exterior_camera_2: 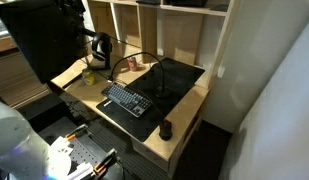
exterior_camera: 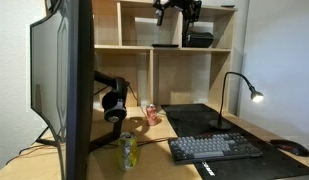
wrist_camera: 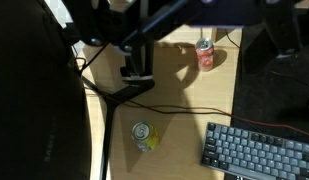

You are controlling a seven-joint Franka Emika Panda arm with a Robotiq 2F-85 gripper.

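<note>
My gripper (exterior_camera: 174,15) hangs high above the desk in exterior view 1, in front of the upper shelves. Its fingers stand open, and in the wrist view the blurred dark fingers (wrist_camera: 129,38) are spread wide with nothing held between them. A yellow-green can (exterior_camera: 127,150) stands upright near the monitor; in the wrist view this can (wrist_camera: 144,135) is seen from above, below the gripper's left side. Farther back stands a red can (exterior_camera: 151,117); the wrist view shows the red can (wrist_camera: 204,54) far below, in the gap between the fingers.
A large monitor (exterior_camera: 64,90) edges the left side. Headphones (exterior_camera: 114,103) hang behind it. A keyboard (exterior_camera: 214,148) lies on a black mat, with a lamp (exterior_camera: 224,105) behind and a mouse (exterior_camera: 290,147) to the right. Shelves (exterior_camera: 138,75) line the back. Bare desk surrounds the cans.
</note>
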